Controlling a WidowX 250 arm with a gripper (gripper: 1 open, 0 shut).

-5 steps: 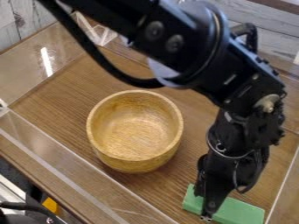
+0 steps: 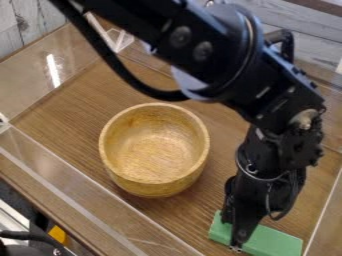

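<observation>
The black gripper (image 2: 241, 232) reaches down at the lower right, its fingertips at the left part of a flat green block (image 2: 274, 240). The fingers look close together; whether anything is between them is hard to see. A round yellow wooden bowl (image 2: 150, 150) stands on the table to the left of the gripper.
The wooden tabletop (image 2: 74, 110) is clear left of and behind the bowl. Clear plastic walls edge the table at the left and front. Cables lie beyond the lower left edge.
</observation>
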